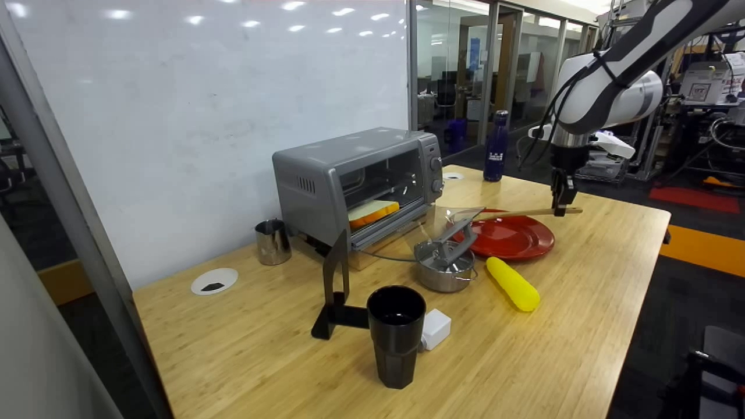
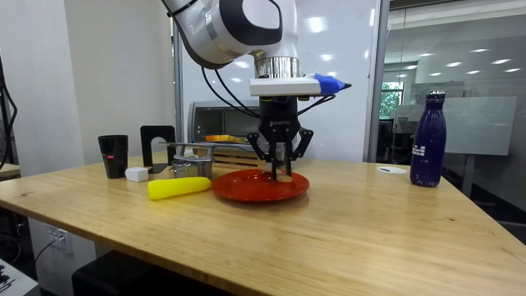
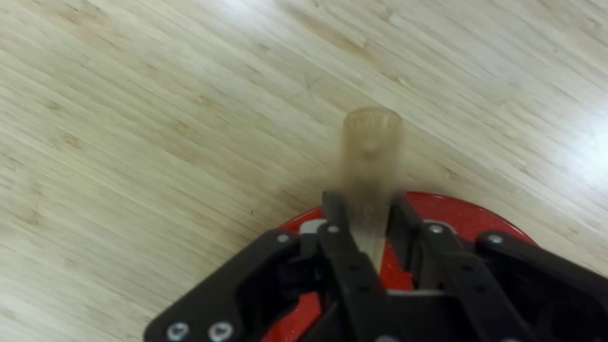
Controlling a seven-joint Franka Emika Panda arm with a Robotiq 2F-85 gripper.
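Note:
My gripper (image 1: 560, 210) is shut on a long wooden utensil (image 1: 520, 213), gripping it near its rear end. In exterior view 1 the utensil is roughly level and reaches over the red plate (image 1: 514, 241) toward the toaster oven (image 1: 356, 167); its far end is hard to make out near the pot. The wrist view shows the blunt handle end (image 3: 371, 142) sticking out past my fingers (image 3: 336, 211), with the plate below. A slice of bread (image 1: 373, 213) lies at the oven's open front.
A metal pot (image 1: 445, 272) with a grey-handled tool across it stands between oven and plate. Nearby lie a yellow object (image 1: 513, 283) and a white block (image 1: 436, 329). A black cup (image 1: 396, 335) and a blue bottle (image 2: 427, 140) stand farther off. The table's right side is clear.

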